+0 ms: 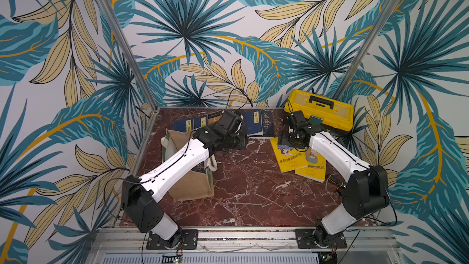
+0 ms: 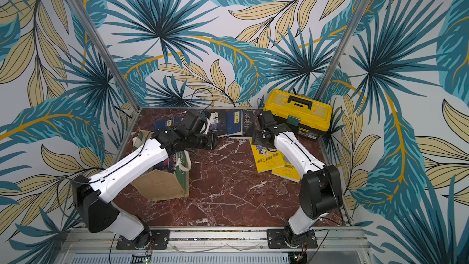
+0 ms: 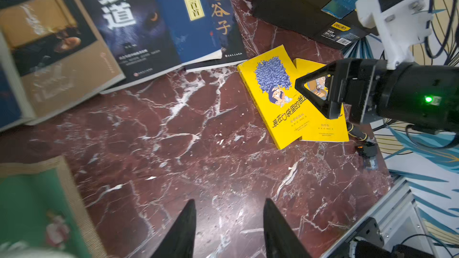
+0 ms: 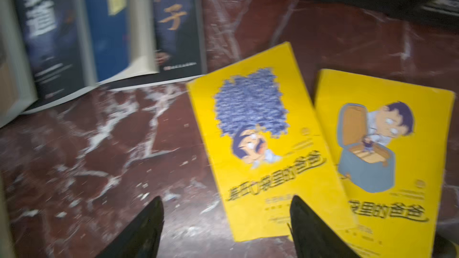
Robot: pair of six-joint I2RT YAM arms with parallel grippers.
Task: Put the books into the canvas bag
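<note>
The canvas bag (image 1: 190, 189) stands open at the left of the table, a dark book (image 1: 199, 167) partly showing inside it. Along the back edge lies a row of dark and blue books (image 3: 129, 33), partly overlapping. Two yellow books (image 4: 267, 162) lie on the right side, one partly over the other. My left gripper is above the table right of the bag, its fingers (image 3: 184, 229) apart over bare marble. Over the yellow books hovers my right gripper, open and empty.
A yellow and black toolbox (image 2: 298, 110) sits at the back right corner behind the yellow books. Bare marble (image 1: 244, 190) stretches across the middle and front of the table. Both grippers are at the rear half of it.
</note>
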